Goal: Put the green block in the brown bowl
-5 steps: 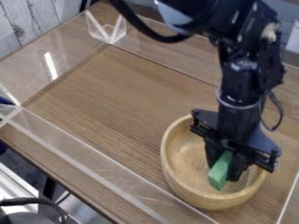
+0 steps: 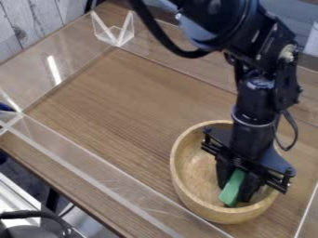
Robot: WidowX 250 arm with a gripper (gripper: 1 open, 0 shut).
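Observation:
The green block is tilted inside the brown bowl, at the lower right of the camera view. My black gripper reaches down into the bowl, its fingers around the upper part of the block. The dark fingers partly hide the block and the bowl's right interior. Whether they press on the block cannot be made out, nor whether the block's lower end touches the bowl's floor.
The bowl stands near the table's front right edge, close to a clear plastic-like strip. Bare wooden table lies open to the left. A white wire-like stand is at the back, and dark cables lie lower left.
Over the last second my gripper has come slightly lower into the bowl, the green block moving down with it. Little differs from a second ago.

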